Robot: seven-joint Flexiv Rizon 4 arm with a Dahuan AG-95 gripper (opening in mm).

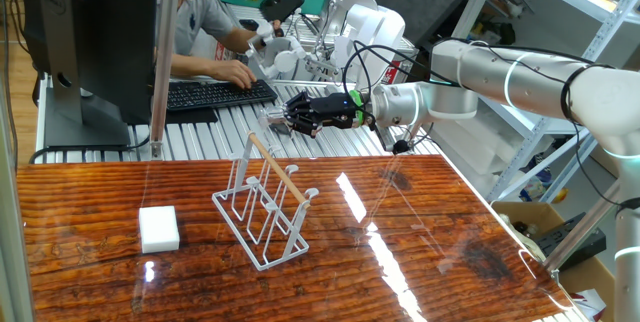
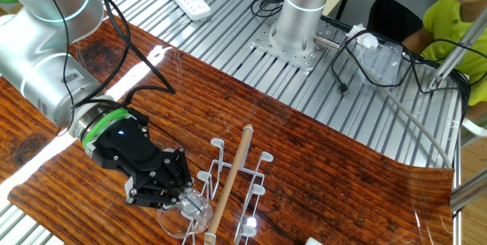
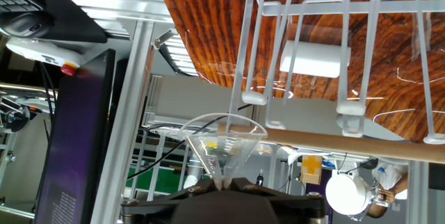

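A clear, thin-walled glass (image 3: 224,146) flares away from my gripper, which is shut on its narrow end. In exterior view 2 the same glass (image 2: 189,213) shows faintly below the fingers, beside the drying rack (image 2: 259,190). From exterior view 1, my gripper (image 1: 290,114) hangs above and behind the white rack (image 1: 262,224), with the glass (image 1: 270,119) barely visible at its tip. The rack stands upright with a wooden top bar (image 1: 280,167) and several bent-wire prongs. Its prongs look empty.
A white block (image 1: 158,229) lies on the glossy wooden table (image 1: 90,287), left of the rack. Table to the rack's right is clear. Behind the table are a monitor (image 1: 95,42), a keyboard (image 1: 190,96) and a seated person whose hand (image 1: 236,72) is near the keyboard.
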